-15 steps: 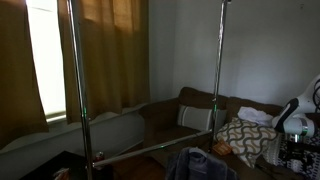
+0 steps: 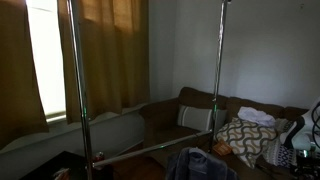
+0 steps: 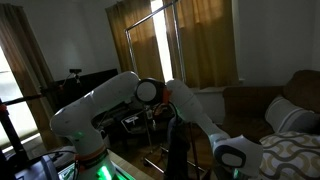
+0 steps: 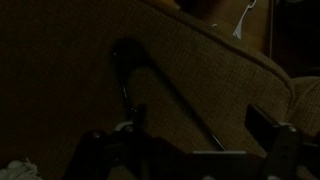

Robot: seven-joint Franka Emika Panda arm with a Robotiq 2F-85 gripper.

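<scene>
In the wrist view a thin, dark, V-shaped object (image 4: 178,92) lies on the brown couch seat (image 4: 215,75). Its bend is at the upper left and one leg runs down to the lower right; what it is cannot be told in this dim light. My gripper stands open above it, with the dark fingers (image 4: 270,128) spread to either side of the longer leg and nothing held. At the right edge of exterior view 1, my white arm (image 2: 302,132) hangs over the couch. Exterior view 2 shows the arm's far end (image 3: 238,155) low before the couch, its fingers hidden.
Patterned pillow (image 2: 245,137), striped pillow (image 2: 193,118) and white cloth (image 2: 257,117) rest on the couch. A metal rack with upright poles (image 2: 218,70) stands before it, dark clothing (image 2: 198,165) low beside it. Pale fringe (image 4: 18,171) shows at the wrist view's lower left.
At the right edge of exterior view 1, the arm has shifted slightly and its white part sits lower than a second ago. The couch, pillows and rack look unchanged.
</scene>
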